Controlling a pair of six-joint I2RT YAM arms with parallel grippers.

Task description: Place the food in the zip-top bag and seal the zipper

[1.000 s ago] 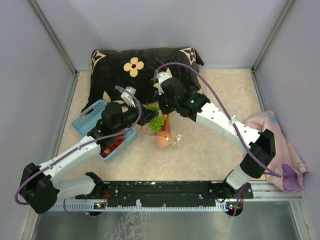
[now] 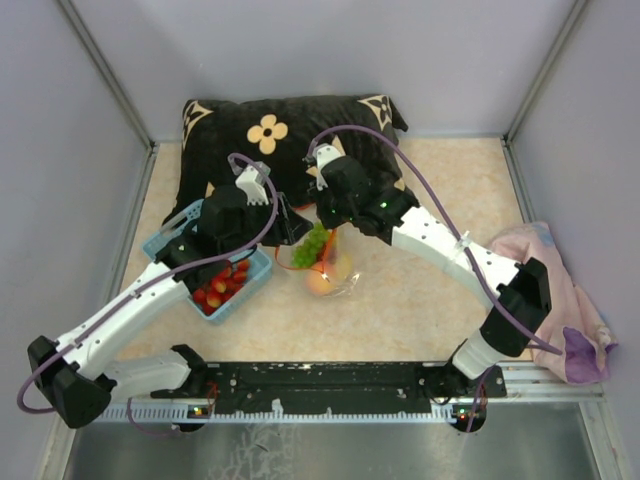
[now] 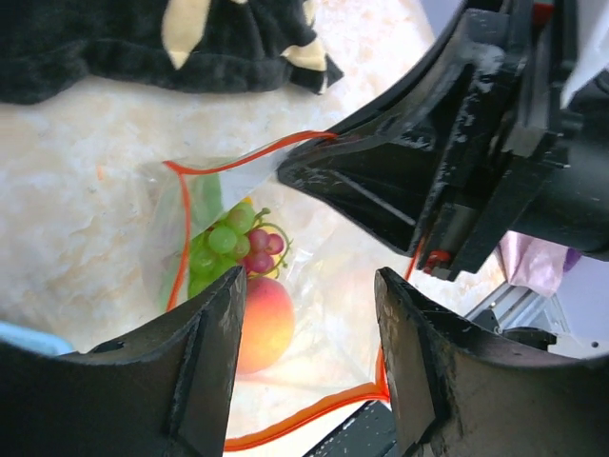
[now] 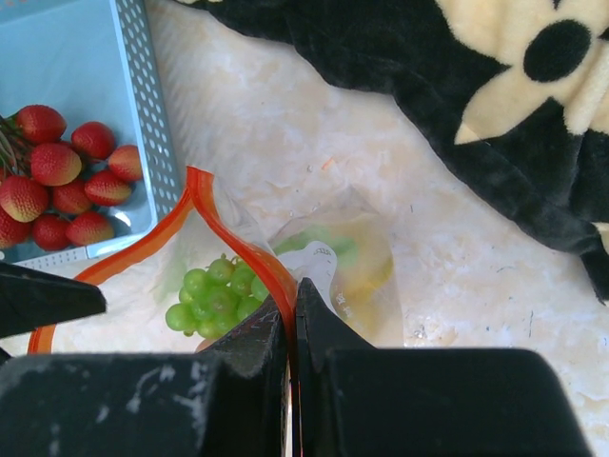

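A clear zip bag with orange zipper [image 4: 233,238] stands in the middle, holding green grapes [image 2: 310,248], red grapes [image 3: 259,249] and a peach-coloured round fruit [image 3: 265,324]. My right gripper is at the bag's rim, the orange edge running between its fingertips; how tightly it holds is hard to tell. My left gripper stands open above the bag opening, near the front part of the zipper.
A blue basket [image 4: 152,124] with several strawberries is left, beneath my left arm. A black floral cushion [image 2: 240,130] lies at the back, a pink cloth [image 2: 555,260] at the right. The front table is clear.
My left arm has shifted slightly up and to the left over the last second, uncovering more of the bag. The right arm is nearly still.
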